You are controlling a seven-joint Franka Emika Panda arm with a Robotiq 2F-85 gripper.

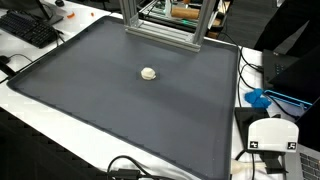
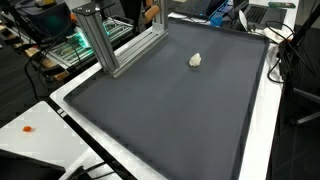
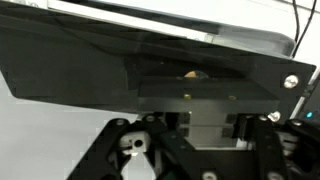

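Note:
A small cream-coloured lump lies alone on the dark grey tabletop. Exterior view 2 shows the same pale lump towards the far side of the table. My gripper fills the lower middle of the wrist view. A dark bar-like piece crosses just ahead of it, and whether its fingers grip anything cannot be made out. Beyond lies a long dark panel with bolts at its right end. In neither exterior view can the gripper be picked out clearly.
A metal frame stands at the table's back edge, also visible as an upright frame in exterior view 2. A keyboard is at far left and a white chair-like object at right. Most of the tabletop is clear.

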